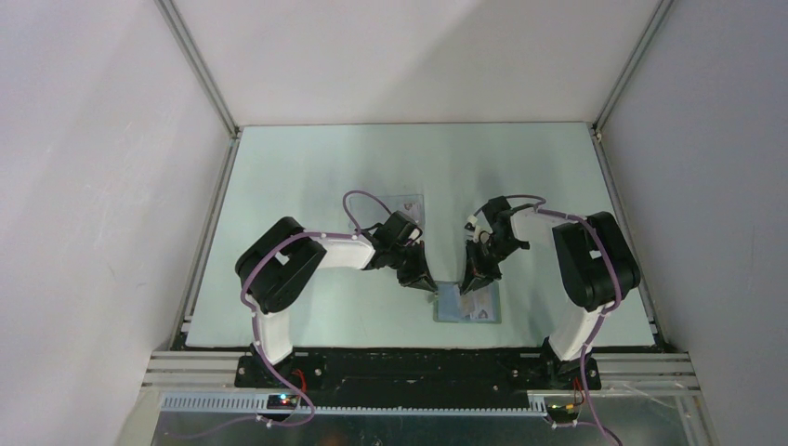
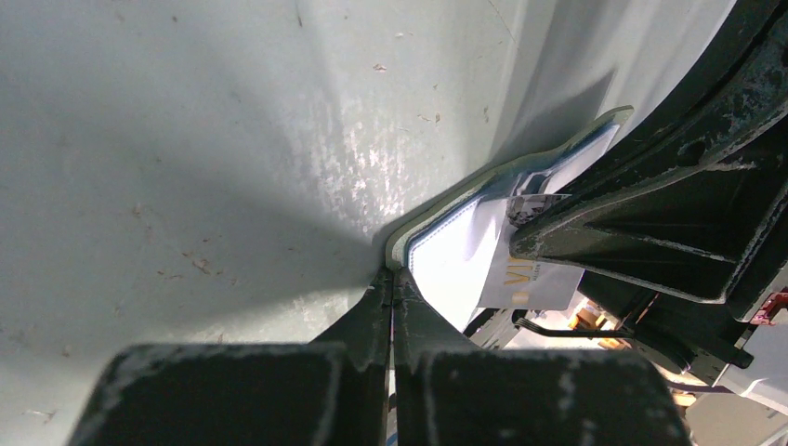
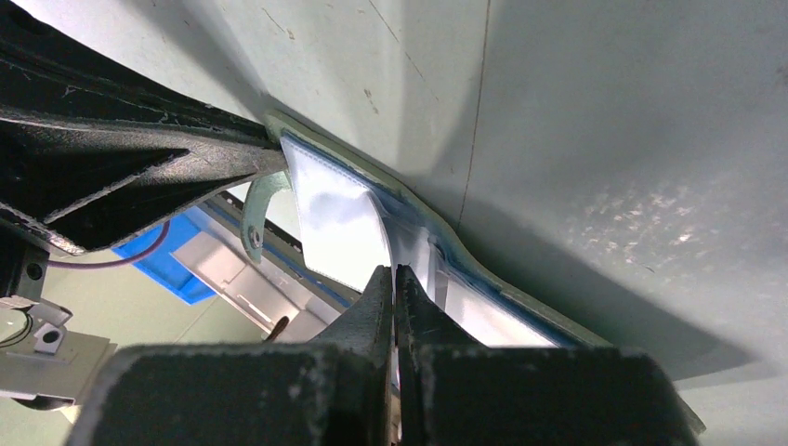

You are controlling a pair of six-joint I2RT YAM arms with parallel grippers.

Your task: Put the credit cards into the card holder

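Note:
An open card holder (image 1: 449, 304), grey-green edged with blue-lined pockets, lies near the table's front edge. My left gripper is shut at its left corner, and the thin edge runs in between the fingertips. At the holder's middle, my right gripper is shut with a thin card edge leading into its fingertips. A pale card (image 2: 534, 281) with gold "VIP" lettering stands tilted under the right gripper in the left wrist view, over the white pocket (image 2: 446, 265). How far it sits inside a pocket cannot be told.
Behind the left arm lies a clear sheet or tray (image 1: 388, 202) with a printed item (image 1: 412, 208) on it, partly covered by the arm. Much of the pale table (image 1: 307, 167) is bare. The two grippers are close together over the holder.

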